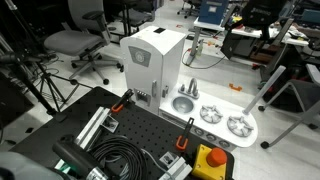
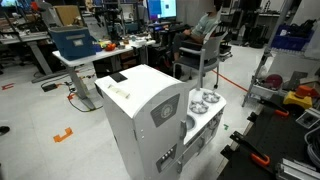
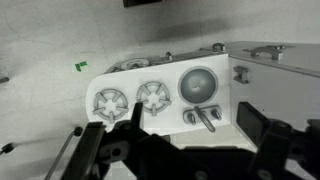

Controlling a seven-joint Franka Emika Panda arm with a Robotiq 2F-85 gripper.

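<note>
My gripper hangs over the toy kitchen with its two dark fingers wide apart and nothing between them. Below it, the white counter [image 3: 175,72] carries a grey round sink [image 3: 198,84], a tap [image 3: 205,119] and two stove burners, one of them the nearer burner [image 3: 153,95]. The tap shows between the fingers, well below them. A tall white cabinet [image 1: 153,62] stands upright at the sink end of the counter, its front flat and its door seemingly closed. In the wrist view the cabinet [image 3: 280,82] lies at the right.
A black perforated table [image 1: 142,131] borders the counter, holding coiled black cables [image 1: 118,158] and a yellow box with a red button [image 1: 212,160]. Office chairs [image 1: 80,40] stand behind. Open floor [image 3: 45,60] lies beyond the counter's burner end.
</note>
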